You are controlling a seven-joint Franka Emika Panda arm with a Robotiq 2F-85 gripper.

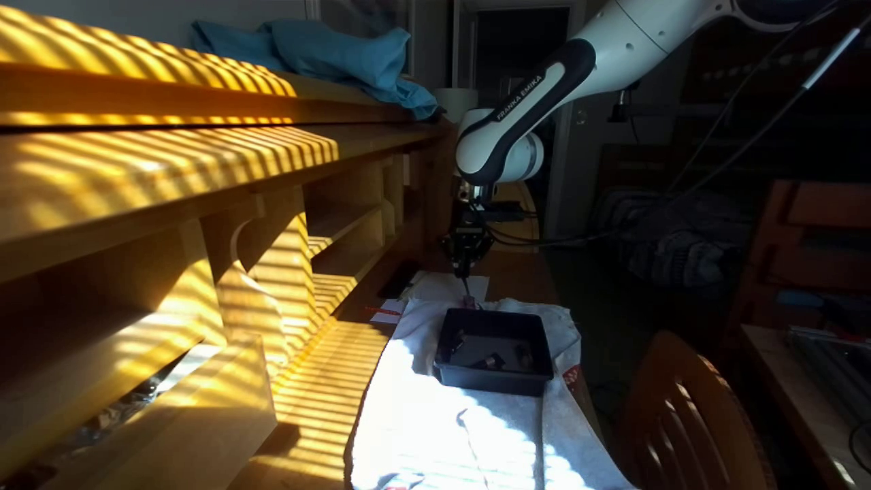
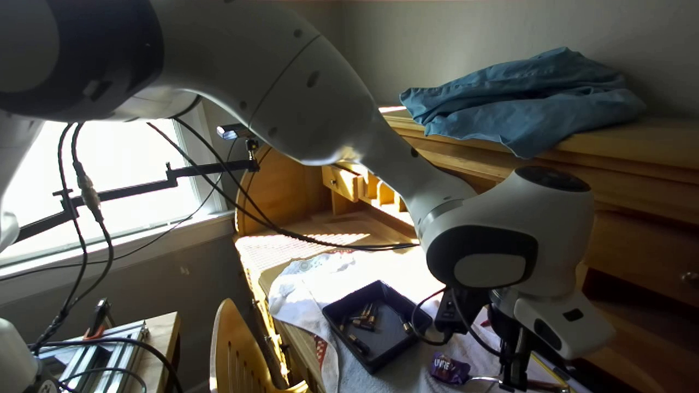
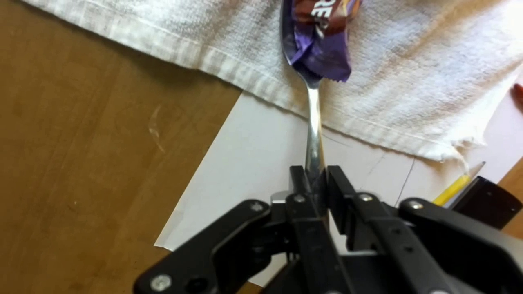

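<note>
My gripper is shut on the handle of a metal spoon, which points away from the fingers in the wrist view. At the top of that view, a purple-and-brown wrapped candy overlaps the spoon's bowl; whether the spoon bears its weight cannot be told. In exterior view 2 the purple candy appears near the towel's edge, with the spoon handle reaching from it to the gripper. A black tray stands close by on the towel, several small dark and brass-coloured pieces inside.
The white towel covers much of the desk, with paper under its edge. A yellow pencil-like item and a black object lie to the gripper's right in the wrist view. Wooden shelves line one side; a chair stands opposite.
</note>
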